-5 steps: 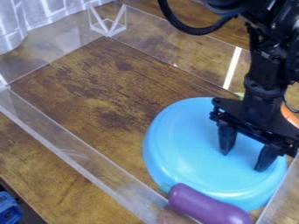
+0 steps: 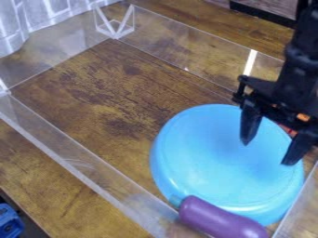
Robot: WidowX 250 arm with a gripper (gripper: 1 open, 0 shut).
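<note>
The black gripper hangs at the right over the blue plate, its dark fingers apart and slightly blurred, with nothing visible between them. A purple eggplant-like toy lies at the plate's lower edge. The arm hides most of what is at the plate's upper right, where only a sliver of orange shows.
Clear plastic walls surround a wooden floor, whose left and middle part is bare. A blue object sits outside at the lower left. A white cloth is at the top left.
The gripper has risen and moved slightly right from low over the plate, now covering more of the orange object. The plate and purple toy look unmoved.
</note>
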